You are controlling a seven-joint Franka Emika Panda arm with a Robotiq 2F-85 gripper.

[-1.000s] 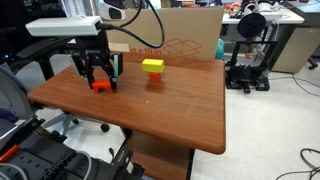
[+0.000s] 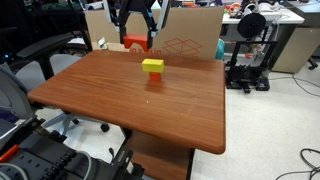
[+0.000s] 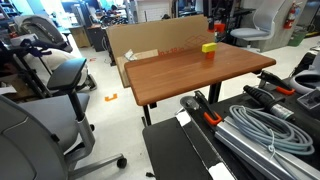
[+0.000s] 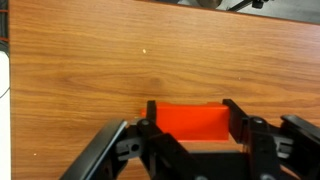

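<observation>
My gripper [image 2: 136,37] is raised above the far part of the wooden table [image 2: 185,105], shut on a red block [image 2: 134,42]. In the wrist view the block [image 4: 193,122] spans the gap between the two dark fingers. To the right of the gripper in exterior view 1, a yellow block [image 2: 153,65] rests on top of another red block [image 2: 154,76] on the table. The held block is higher than this stack and apart from it. The same yellow block [image 3: 209,47] shows near the far side of the table in exterior view 2.
Bare tabletop surrounds the stack. A cardboard panel [image 2: 195,28] stands behind the table. An office chair [image 2: 68,65] is at its left, and coiled grey cable [image 3: 265,130] lies in the foreground of exterior view 2.
With the red block held, my gripper has risen from low over the table's left part and moved right and away, toward the stack. The stack has stayed put.
</observation>
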